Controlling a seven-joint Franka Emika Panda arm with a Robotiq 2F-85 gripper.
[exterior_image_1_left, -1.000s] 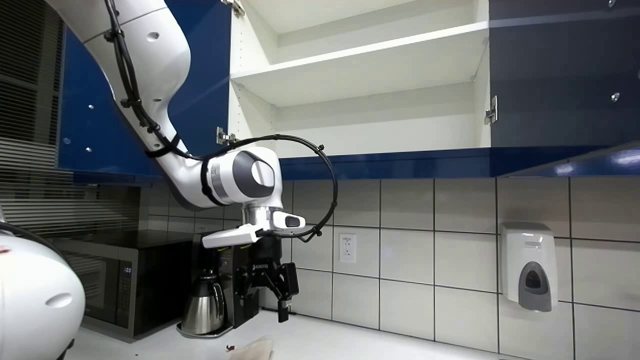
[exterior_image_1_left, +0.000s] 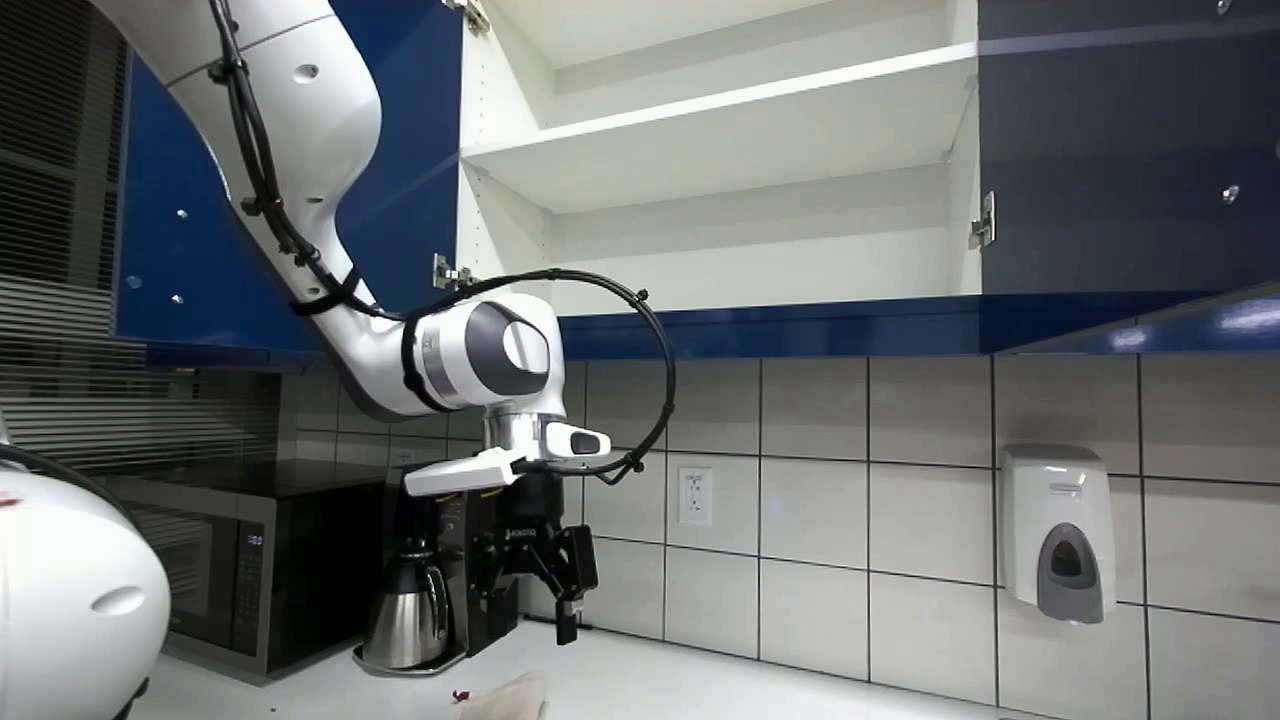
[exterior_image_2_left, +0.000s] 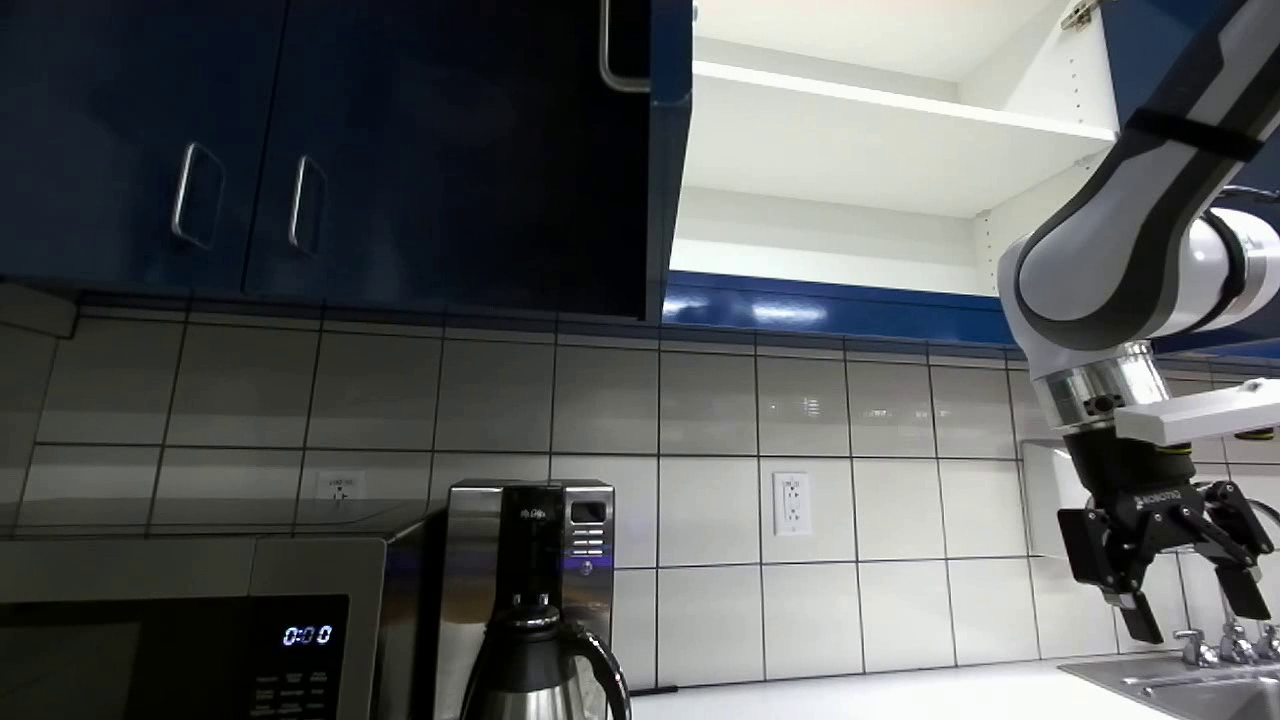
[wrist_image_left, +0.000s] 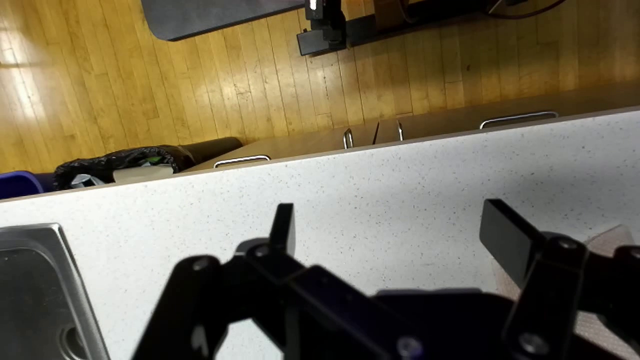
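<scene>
High over the white counter (wrist_image_left: 384, 198) hangs my gripper, its fingers spread wide and nothing between them. Exterior view 2 shows the same open gripper (exterior_image_2_left: 1200, 618) pointing down at the right, well away from the coffee maker. A beige cloth (wrist_image_left: 603, 324) lies on the counter, partly hidden behind the right finger in the wrist view. In exterior view 1 this cloth (exterior_image_1_left: 510, 698) shows at the bottom edge, with a small dark red thing (exterior_image_1_left: 461, 695) beside it.
An open cupboard (exterior_image_1_left: 768, 240) with bare shelves is above. At the back stand a coffee maker with a steel carafe (exterior_image_1_left: 408, 618) and a microwave (exterior_image_1_left: 228, 564). A sink (wrist_image_left: 57, 240) is at the left in the wrist view. A soap dispenser (exterior_image_1_left: 1058, 534) hangs on the tiled wall.
</scene>
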